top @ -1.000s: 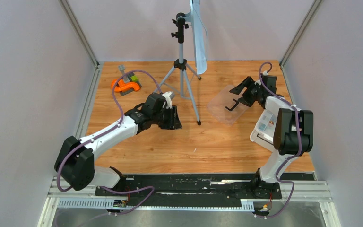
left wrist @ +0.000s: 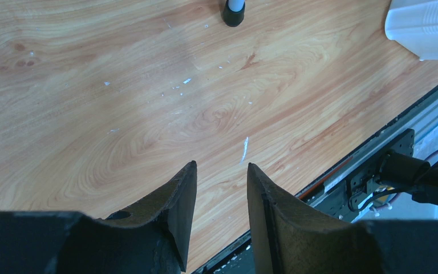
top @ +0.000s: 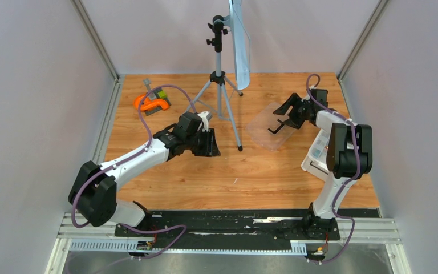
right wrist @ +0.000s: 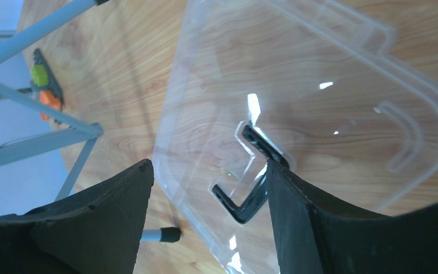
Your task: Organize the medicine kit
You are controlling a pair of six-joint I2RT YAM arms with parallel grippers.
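Observation:
A clear plastic lid with a black bent handle lies on the wooden table, right of the tripod. My right gripper is open over the lid's edge area, and one finger overlaps the handle's end in the right wrist view; whether they touch I cannot tell. Its fingers hold nothing. The white kit box stands in front of that gripper, largely covered by the right arm; some small contents show inside. Over the table's left-middle, my left gripper has its fingers apart, with only bare wood visible between them.
A grey-blue tripod stands close to the lid's left side, one foot near it. At the back left lies an orange and green clamp. The front middle of the table is bare apart from tiny scraps.
My right gripper has moved left. The clear lid with its black handle has shifted slightly left too. The left arm has barely moved.

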